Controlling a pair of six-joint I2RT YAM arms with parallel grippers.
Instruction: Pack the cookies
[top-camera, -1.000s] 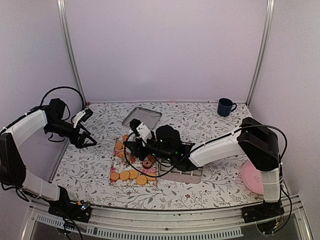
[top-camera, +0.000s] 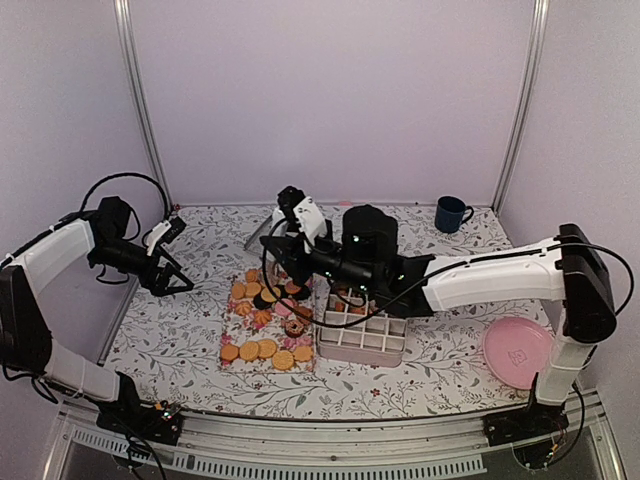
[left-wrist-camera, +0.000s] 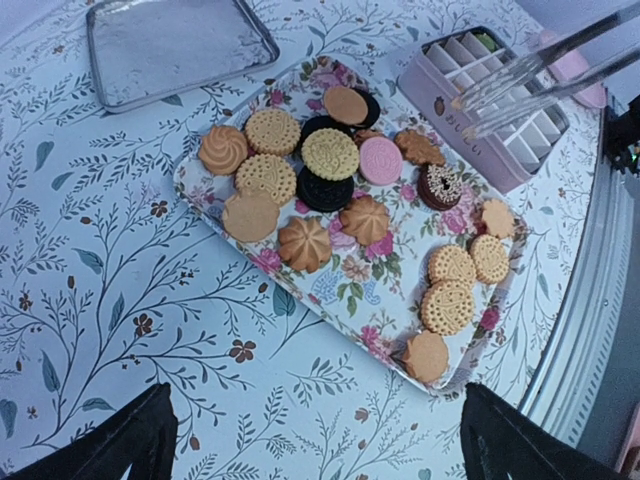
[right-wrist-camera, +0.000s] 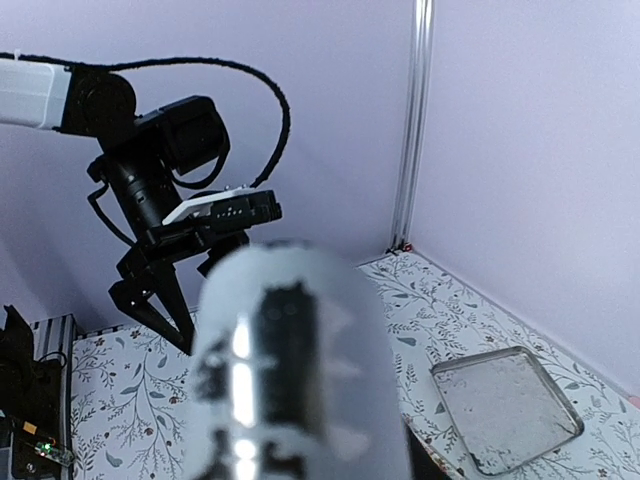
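Several cookies, round, flower-shaped, dark and pink (left-wrist-camera: 380, 161), lie on a floral tray (left-wrist-camera: 335, 290). To its right is a pink compartment box (top-camera: 360, 345), partly under my right arm. My right gripper (top-camera: 290, 250) is raised over the back of the cookie tray; in its wrist view a blurred metal tong fills the lower middle, and whether it holds anything is unclear. Its metal tong fingers (left-wrist-camera: 500, 85) show over the box in the left wrist view. My left gripper (top-camera: 168, 278) hangs open and empty at the left, above the table.
An empty metal tray (right-wrist-camera: 505, 410) lies behind the cookies. A dark blue mug (top-camera: 450, 215) stands at the back right and a pink plate (top-camera: 517, 350) at the front right. The table left of the cookie tray is clear.
My right arm has risen from over the cookies and box, uncovering more of both. The left arm has stayed still.
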